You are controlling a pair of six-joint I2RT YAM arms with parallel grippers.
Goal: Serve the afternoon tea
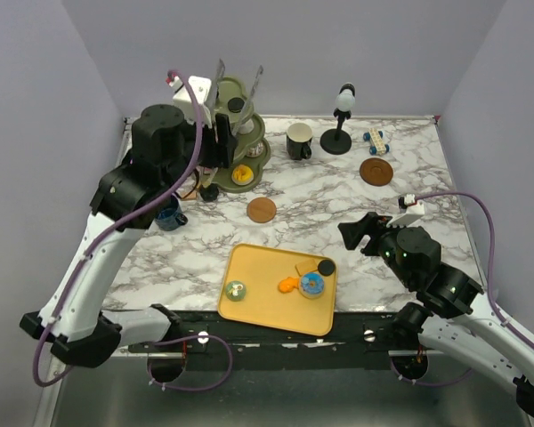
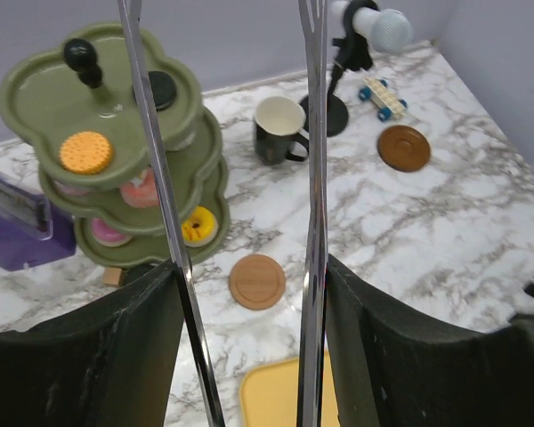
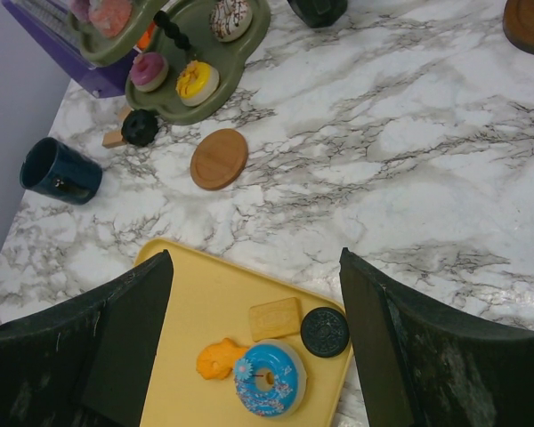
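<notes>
A green three-tier stand (image 2: 107, 80) at the back holds donuts and biscuits, among them an orange biscuit (image 2: 86, 152) and a yellow donut (image 3: 196, 83). My left gripper (image 1: 238, 96) is raised high over the stand, holding a pair of long metal tongs, their arms (image 2: 317, 205) apart and empty. My right gripper (image 1: 356, 229) stands open above the counter beside the yellow tray (image 1: 249, 311), which holds a blue donut (image 3: 269, 378), an orange piece (image 3: 217, 358), a tan piece (image 3: 274, 318) and a dark disc (image 3: 324, 332).
Two mugs (image 1: 299, 140) (image 3: 60, 170), two brown coasters (image 1: 261, 210) (image 1: 376, 172), a purple box (image 2: 22, 236), a black lamp stand (image 1: 336, 140) and a toy car (image 1: 376, 142) stand around the marble counter. The centre is mostly clear.
</notes>
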